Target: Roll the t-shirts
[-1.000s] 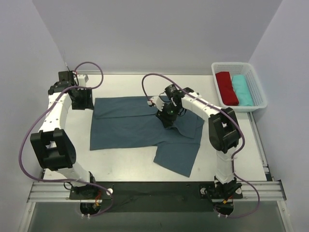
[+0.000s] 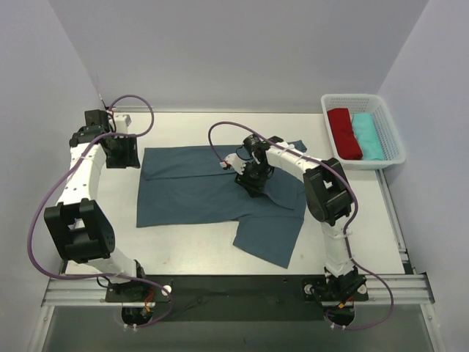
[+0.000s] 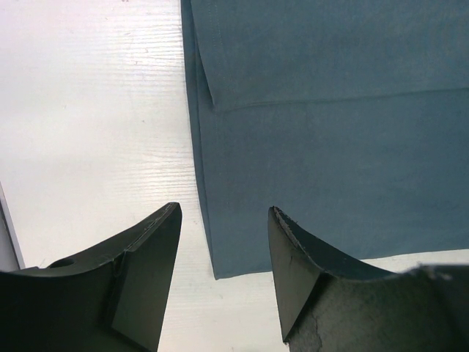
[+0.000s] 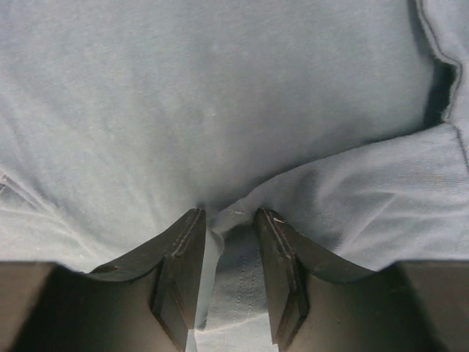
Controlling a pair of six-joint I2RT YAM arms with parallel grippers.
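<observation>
A dark blue-grey t-shirt (image 2: 183,198) lies across the table, its upper band folded over and a lower part reaching toward the front edge. My left gripper (image 2: 121,158) hangs over the table just left of the shirt's left end; in the left wrist view the open fingers (image 3: 139,264) are above the cloth's edge. My right gripper (image 2: 249,183) is down on the shirt's middle right; in the right wrist view it stands part open at a crumpled fold (image 4: 344,198), its fingertips close together. Whether cloth is held between them I cannot tell.
A white basket (image 2: 392,147) at the back right holds red cloth (image 2: 343,132) and turquoise cloth (image 2: 368,138). The table is otherwise bare along the back, at the front left and at the right front (image 2: 381,235).
Since a second ago both arms have shifted slightly leftward, the right gripper by a small amount across the shirt. The shirt looks much the same.
</observation>
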